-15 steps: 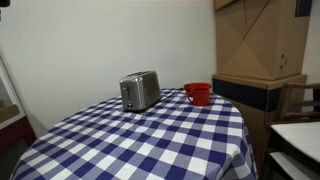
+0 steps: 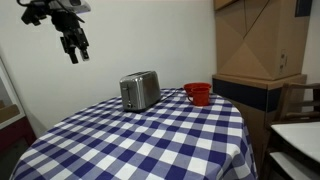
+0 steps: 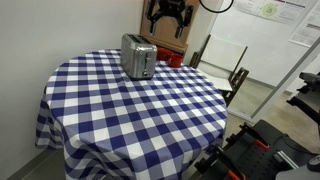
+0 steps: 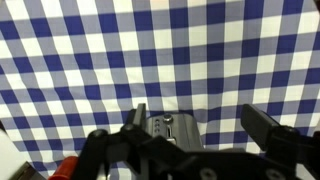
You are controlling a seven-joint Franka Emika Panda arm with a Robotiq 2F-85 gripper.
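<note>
A silver toaster (image 2: 140,91) stands upright on the blue-and-white checked tablecloth (image 2: 130,140), near the table's back. Just right of it are red containers (image 2: 199,97), set close together. High above the table, left of the toaster in exterior view 1, hangs my gripper (image 2: 78,57). Its two fingers are spread apart with nothing between them. In the wrist view the toaster's end (image 4: 182,127) shows at the bottom, between and below the fingertips, and a bit of red (image 4: 65,169) appears at the lower left. The gripper touches nothing.
Large cardboard boxes (image 2: 262,40) rise behind the table on the right. A chair (image 3: 222,75) stands beyond the table's edge in exterior view 2. Most of the tabletop in front of the toaster is clear.
From the upper left edge of exterior view 1, my gripper has come into view and moved right, toward the toaster. The toaster and red containers have stayed in place.
</note>
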